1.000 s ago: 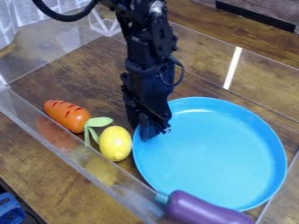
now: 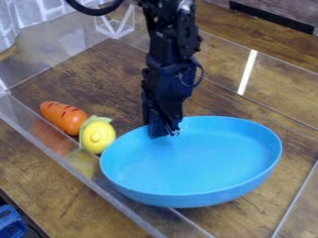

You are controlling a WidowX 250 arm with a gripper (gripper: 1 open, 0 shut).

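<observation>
A black robot arm comes down from the top, its gripper (image 2: 163, 127) at the far rim of a large blue oval dish (image 2: 192, 163), which now looks raised and tilted. The fingertips are partly hidden at the rim, so whether they grip it is unclear. An orange toy carrot (image 2: 62, 116) lies left of the dish, and a yellow toy lemon (image 2: 99, 138) sits against the dish's left side.
Clear plastic walls run along the left and right of the wooden surface. The area behind the carrot is free. A blue object (image 2: 7, 221) is at the lower left corner, outside the wall.
The blue dish has moved left and tilted, covering more of the left side. The lemon is farther left than a second ago, and the purple toy seen then at the bottom is no longer visible.
</observation>
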